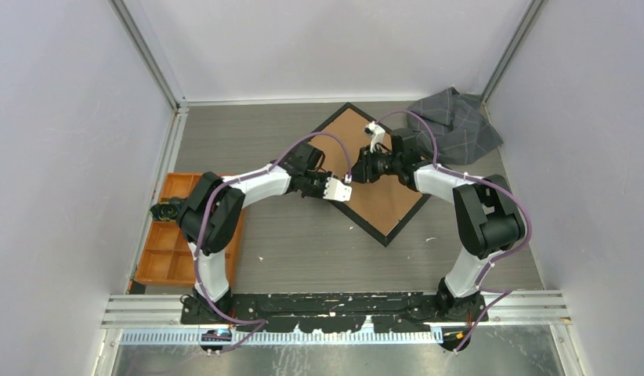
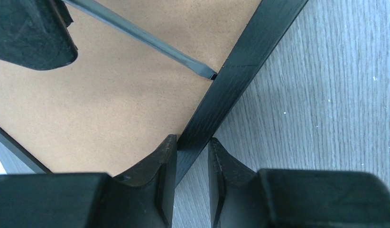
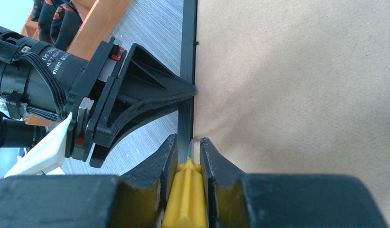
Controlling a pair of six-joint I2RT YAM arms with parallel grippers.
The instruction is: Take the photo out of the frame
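Observation:
The photo frame lies back-up, its brown backing board (image 1: 385, 204) inside a black border (image 2: 236, 71). In the left wrist view my left gripper straddles that border, fingers part open; whether they touch it is unclear. My right gripper is shut on a yellow-handled tool (image 3: 183, 199). Its thin flat metal blade (image 2: 150, 42) reaches, in the left wrist view, to a small dark tab at the inner edge of the border. The photo itself is hidden.
An orange compartment tray (image 1: 154, 266) stands at the left, under the left arm. A grey checked cloth (image 1: 460, 133) lies at the back right, beside the frame. The front middle of the table (image 1: 319, 262) is clear.

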